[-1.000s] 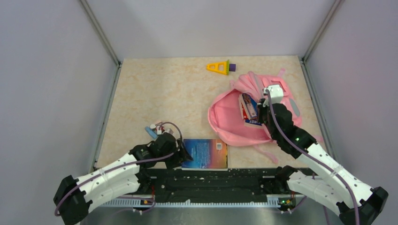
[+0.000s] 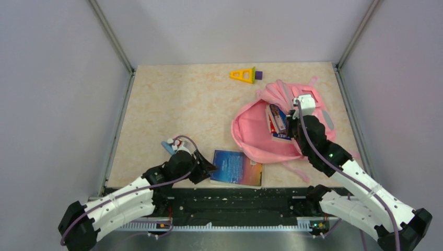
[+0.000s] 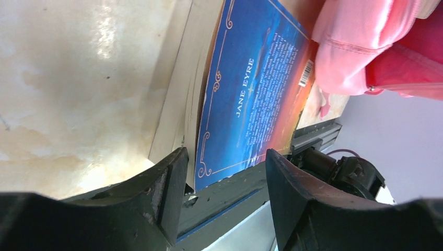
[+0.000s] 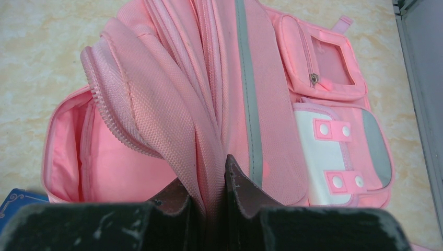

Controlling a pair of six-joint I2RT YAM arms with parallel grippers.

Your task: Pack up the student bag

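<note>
The blue-to-orange Jane Eyre book (image 2: 236, 168) lies at the table's front edge. My left gripper is at its left end, fingers apart with the book's page edges beside the left finger. The pink backpack (image 2: 253, 136) lies open on the right, with books (image 2: 277, 119) inside. My right gripper is shut on a bunched pink flap of the bag, seen filling the right wrist view's middle.
A yellow and purple toy (image 2: 243, 75) lies at the back middle. A small blue item (image 2: 167, 146) is partly behind the left arm. The table's left back is clear.
The book has shifted right and slightly up toward the bag, along with my left gripper. My right arm looks unchanged.
</note>
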